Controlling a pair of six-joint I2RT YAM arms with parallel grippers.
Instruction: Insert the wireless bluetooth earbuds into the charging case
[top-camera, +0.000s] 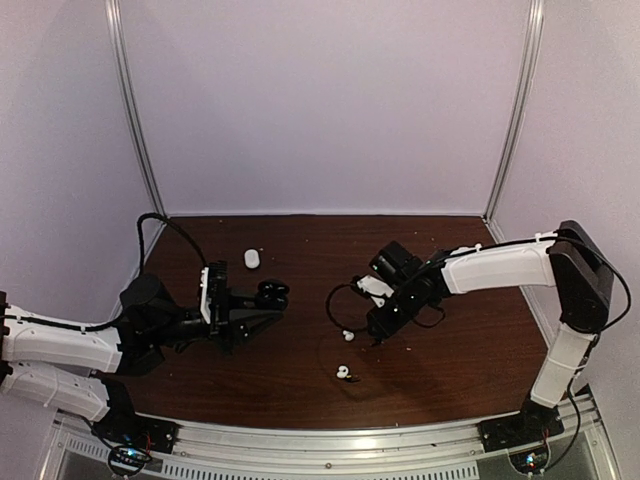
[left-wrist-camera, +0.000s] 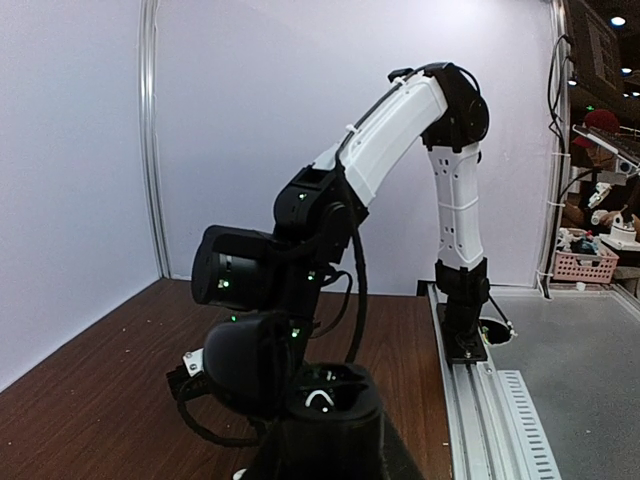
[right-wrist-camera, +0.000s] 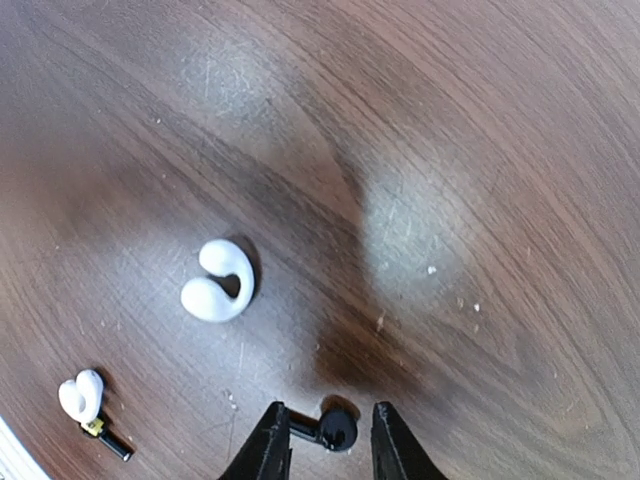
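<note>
My left gripper (top-camera: 262, 315) is shut on the black charging case (top-camera: 272, 292), held open above the table; a white curved piece shows inside it in the left wrist view. My right gripper is low over the table, shut on a small black earbud piece (right-wrist-camera: 338, 428) with a short stem. In the right wrist view, a white earbud tip piece (right-wrist-camera: 215, 298) lies above and left of it, and another white piece (right-wrist-camera: 80, 398) with a black stem lies at lower left.
A white oblong object (top-camera: 252, 258) lies at the back left of the wooden table. The back centre and front right are clear. Walls border the table, with a metal rail (top-camera: 310, 440) along the front.
</note>
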